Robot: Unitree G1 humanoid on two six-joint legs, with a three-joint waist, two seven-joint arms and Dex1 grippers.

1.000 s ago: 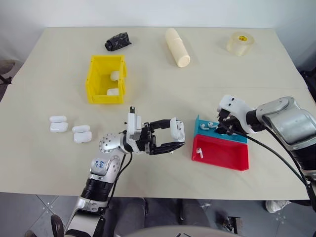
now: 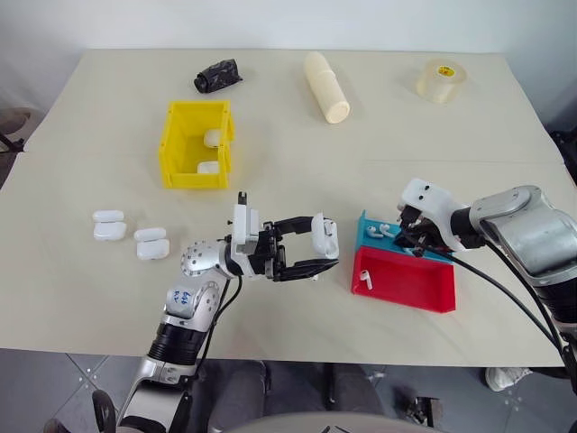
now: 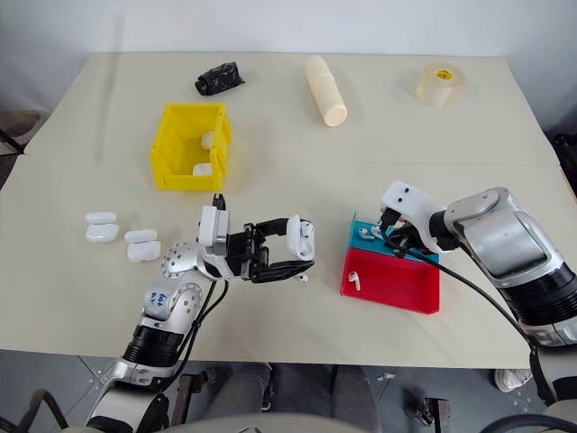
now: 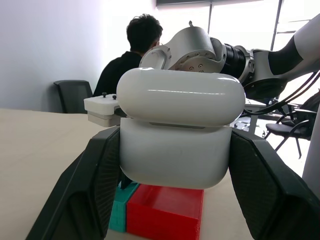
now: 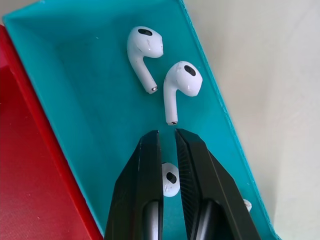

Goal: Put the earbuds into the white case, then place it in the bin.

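Observation:
My left gripper (image 2: 328, 245) holds a white case (image 4: 175, 150) between its fingers, above the table left of the bins. The case's hinge side faces the left wrist camera, and its lid appears raised. My right gripper is low in the teal bin (image 5: 107, 135), its fingertips nearly together with nothing gripped. A white earbud (image 5: 170, 181) shows through the narrow slit between the fingers, lying beneath them. Two earbuds, one upper (image 5: 145, 47) and one lower (image 5: 182, 82), lie beyond the fingertips. Another earbud (image 5: 247, 204) is mostly hidden by the right finger.
The red bin (image 2: 410, 281) adjoins the teal one and holds one earbud (image 2: 366, 279). A yellow bin (image 2: 180, 144) with white cases stands at back left. Two white cases (image 2: 110, 225) (image 2: 152, 244) lie on the left. A bottle (image 2: 326, 87), tape roll (image 2: 442, 81) and black item (image 2: 217, 77) sit farther back.
A neighbouring earbud has turned slightly. The left gripper still holds the case.

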